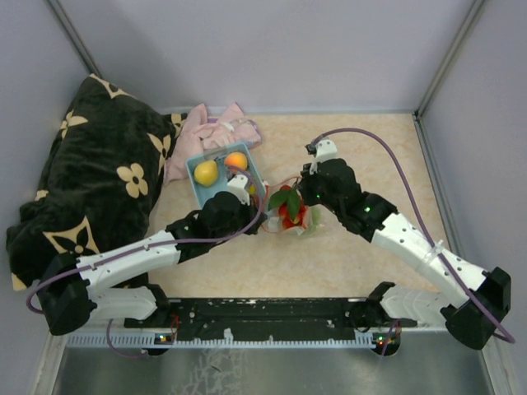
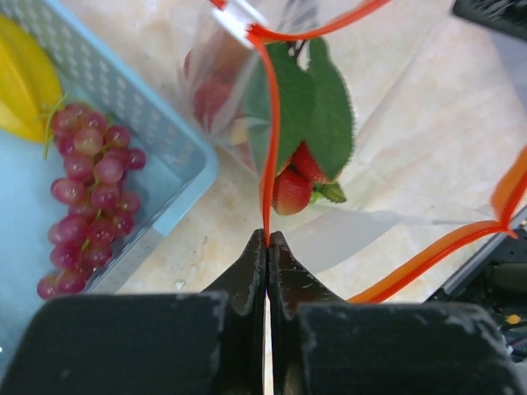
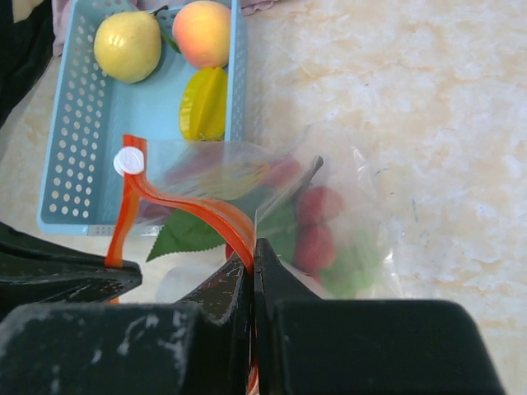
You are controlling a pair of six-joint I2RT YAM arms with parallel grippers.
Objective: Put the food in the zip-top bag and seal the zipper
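The zip top bag (image 1: 292, 216) (image 2: 387, 156) (image 3: 362, 230) stands open mid-table, with green leaves (image 2: 321, 107) and strawberries (image 2: 292, 189) inside, seen partly through clear film. My left gripper (image 1: 251, 222) is shut on the bag's orange zipper edge at the left. My right gripper (image 1: 306, 185) is shut on the zipper edge at the other side. The blue basket (image 1: 196, 189) (image 2: 181, 156) holds a yellow pear (image 3: 128, 45), a peach (image 3: 202, 33), a starfruit (image 3: 202, 103) and grapes (image 2: 90, 189), left of the bag.
A dark flowered cushion (image 1: 90, 181) fills the left side. A pink cloth (image 1: 198, 132) lies behind the basket. The table (image 1: 379, 148) is clear at the back right and along the front.
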